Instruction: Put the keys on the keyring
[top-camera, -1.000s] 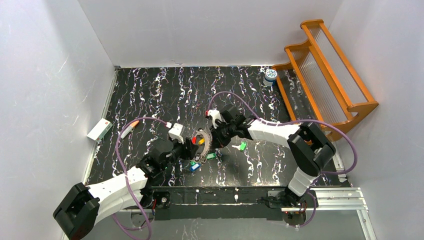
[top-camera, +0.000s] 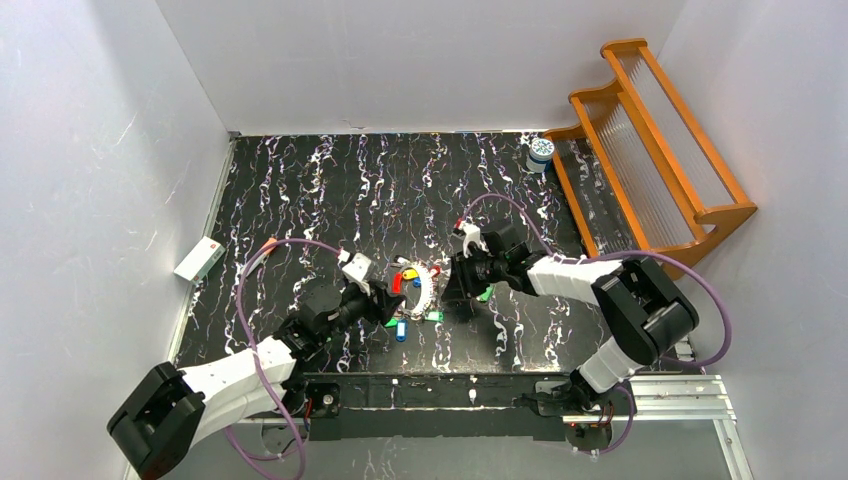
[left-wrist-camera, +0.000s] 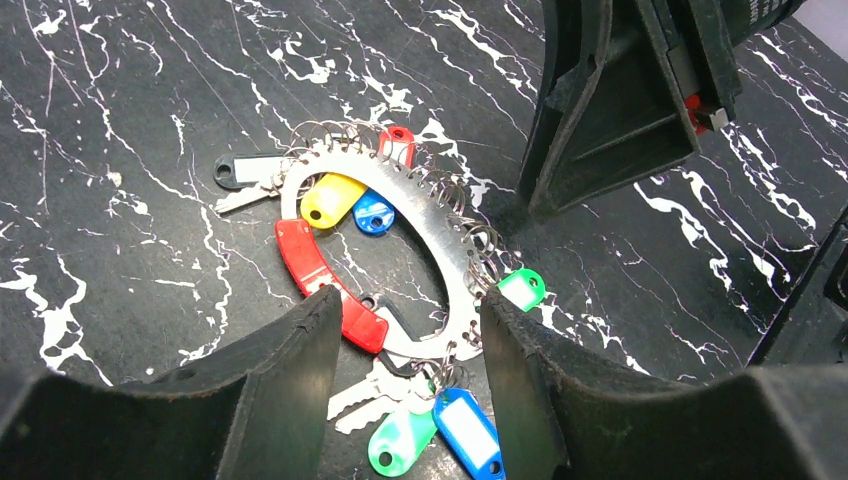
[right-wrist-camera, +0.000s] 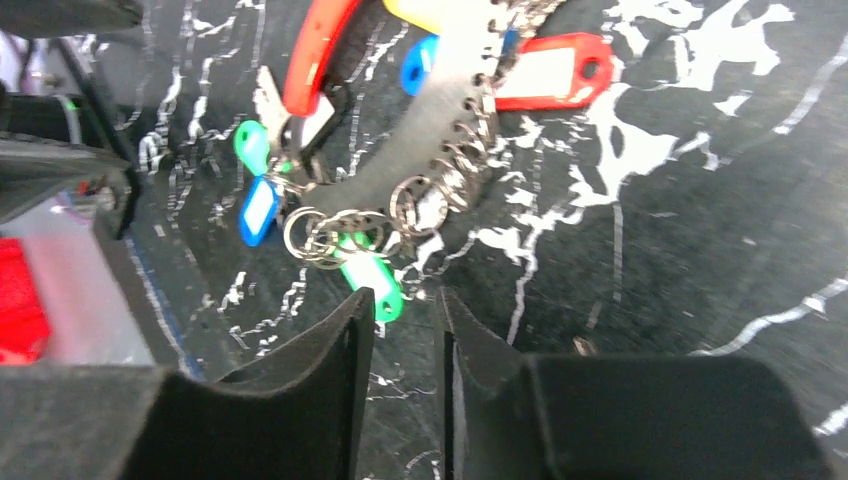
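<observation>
The curved metal keyring (left-wrist-camera: 430, 225) with a red handle (left-wrist-camera: 320, 280) lies on the dark marbled table between the arms. Small wire rings line its band, carrying keys and tags: yellow (left-wrist-camera: 332, 200), blue (left-wrist-camera: 372, 212), red (left-wrist-camera: 397, 145), green (left-wrist-camera: 522, 288), and more at the near end. My left gripper is open above the ring's near end, the band visible through the gap. To the ring's right, my right gripper stands partly open with only table between its fingers. Another green tag (top-camera: 487, 294) lies loose, partly behind the right gripper in the top view.
A wooden rack (top-camera: 650, 150) leans at the right, with a white and blue tub (top-camera: 540, 154) beside it. An orange-handled tool (top-camera: 263, 253) and a white box (top-camera: 200, 259) are at the left. The back of the table is clear except for the tub and rack at the right.
My right gripper has moved right, away from the keyring. The keyring has shifted slightly right, and its near tags have swung. My left gripper has moved slightly right and toward the front.
</observation>
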